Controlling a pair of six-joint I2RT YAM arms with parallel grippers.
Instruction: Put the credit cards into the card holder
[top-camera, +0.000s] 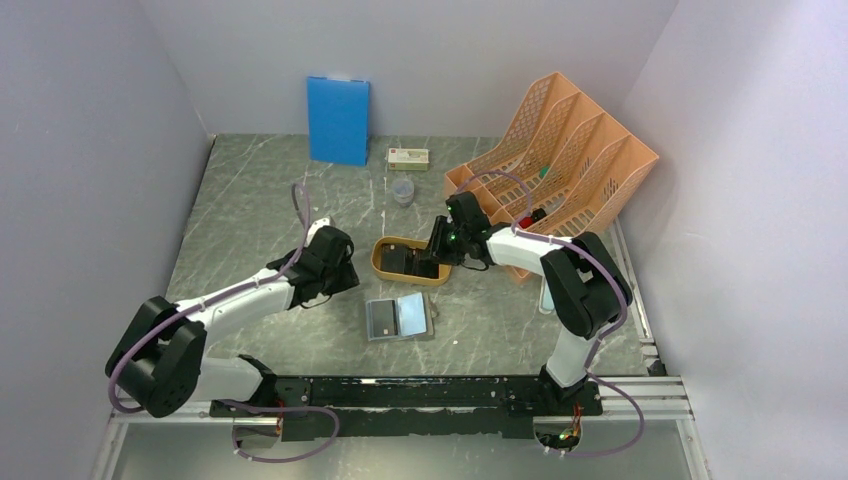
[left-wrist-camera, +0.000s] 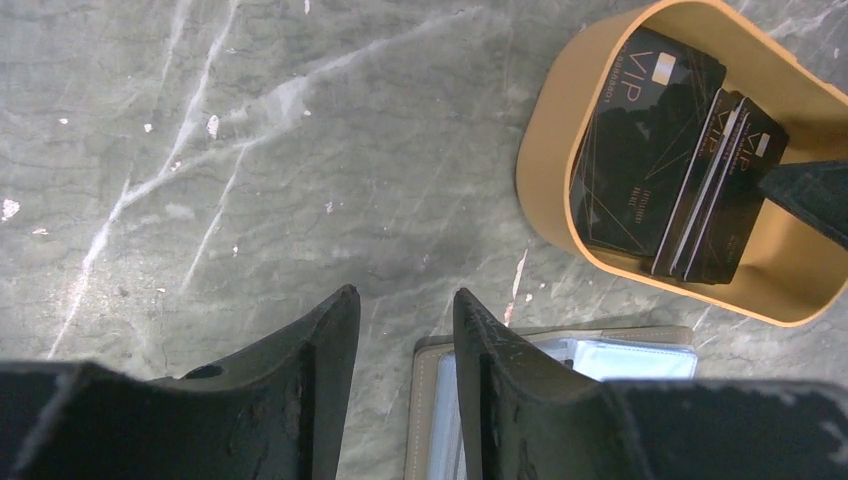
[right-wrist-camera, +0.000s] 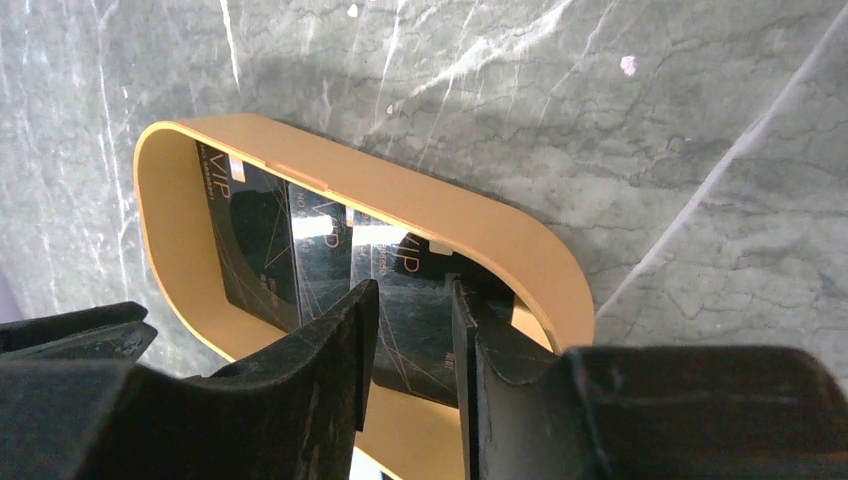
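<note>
Several black credit cards (right-wrist-camera: 415, 310) marked VIP lie spread and overlapping in a tan oval box (top-camera: 412, 279) near the table's middle. Over the right end of that box is my right gripper, its fingers apart above the rightmost card and nothing visibly held between them. The card holder (top-camera: 398, 337) lies unfolded in front of the box, a dark panel on its left half and a pale blue one on its right. My left gripper hovers left of the box, open and empty, with the holder's corner showing beyond its right finger.
An orange file rack (top-camera: 590, 150) stands close behind the right arm. Farther back are a blue folder (top-camera: 338, 120), a small box (top-camera: 408, 160) and a clear cup (top-camera: 403, 192). The table's left side is bare.
</note>
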